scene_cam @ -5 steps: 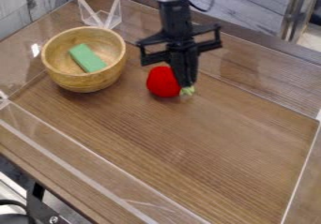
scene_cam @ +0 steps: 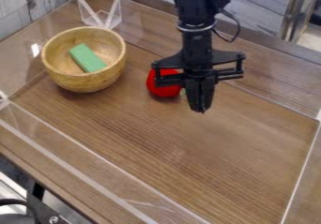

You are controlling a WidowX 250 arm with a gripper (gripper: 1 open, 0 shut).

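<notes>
My black gripper [scene_cam: 196, 102] is over the middle right of the wooden table [scene_cam: 163, 171], pointing down, its fingers close together and shut. Just left of it and partly behind it lies a red round object [scene_cam: 160, 85]. Something small and pale green shows behind the gripper, too hidden to make out. At the upper left a wooden bowl [scene_cam: 90, 79] holds a green block [scene_cam: 84, 56].
A small clear, pointed object [scene_cam: 103, 13] stands near the back left edge. The front and right of the table are clear. A pale rim runs along the table's right side.
The gripper has moved toward the front and slightly right, and now covers more of the pale green thing. The red object and the bowl look unmoved.
</notes>
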